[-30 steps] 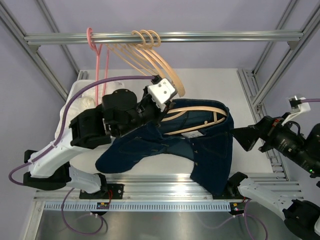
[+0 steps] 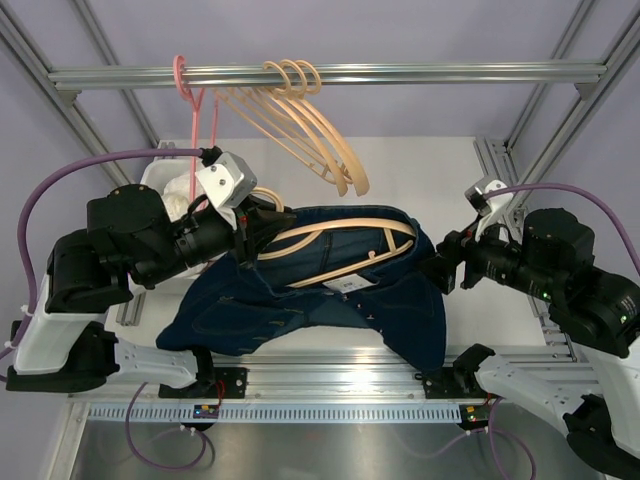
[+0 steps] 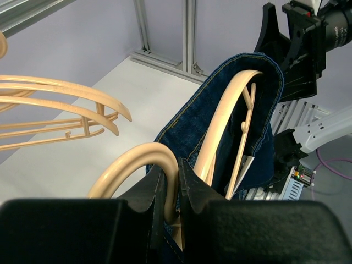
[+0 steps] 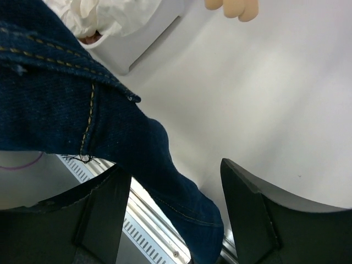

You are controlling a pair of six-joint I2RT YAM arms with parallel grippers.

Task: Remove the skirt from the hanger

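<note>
A dark denim skirt (image 2: 230, 310) hangs on a beige hanger (image 2: 350, 225), the hanger lying inside its waistband. My left gripper (image 2: 267, 222) is shut on the hanger, whose hook (image 3: 137, 157) rises from between the fingers in the left wrist view. My right gripper (image 2: 440, 262) stands open at the waistband's right end. In the right wrist view, denim (image 4: 126, 132) reaches down between or just beyond its two fingers; whether it touches them I cannot tell.
Several beige hangers (image 2: 315, 130) and a pink one (image 2: 193, 140) hang from the metal rail (image 2: 430, 73). A white bin (image 2: 157, 173) with pale cloth stands back left, partly hidden. The white board (image 2: 420, 170) is clear at back right.
My left gripper has moved left with hanger and skirt. My right arm has also moved left, bringing its gripper to the skirt's right end.
</note>
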